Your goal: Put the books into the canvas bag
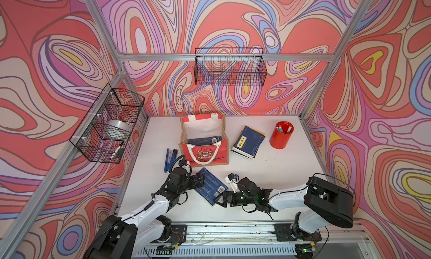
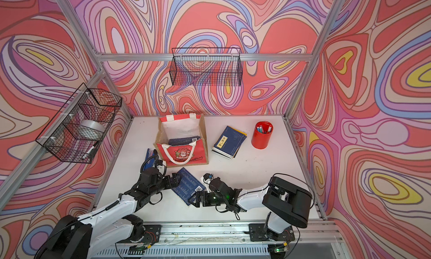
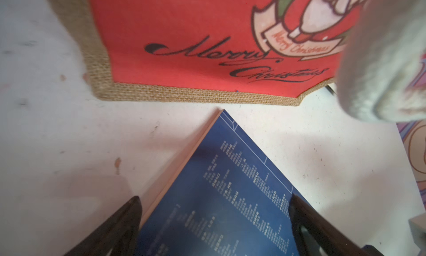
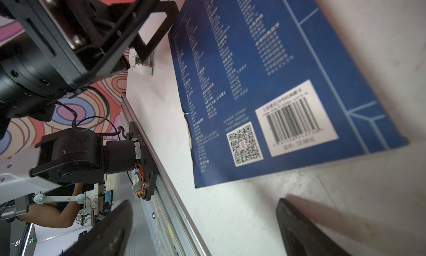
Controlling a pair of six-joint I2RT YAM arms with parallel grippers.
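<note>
A thin dark-blue book [image 1: 207,187] lies flat on the table in front of the red canvas bag [image 1: 220,158], its printed back with a barcode [image 4: 296,118] facing up. At its left edge stands my left gripper [image 1: 199,181], open, the book's cover showing between its fingers. My right gripper [image 1: 221,199] is open by the book's near right corner, and bare table shows between its fingers. Inside the upright bag another blue book [image 1: 199,141] shows. A stack of books [image 1: 249,140] lies to the bag's right, a blue one on top.
A red pen cup [image 1: 281,135] stands at the back right. Left of the bag lies a blue stapler [image 1: 169,159]. Wire baskets hang at the left [image 1: 107,124] and on the back wall [image 1: 230,70]. The table's right side is clear in front of the red pen cup.
</note>
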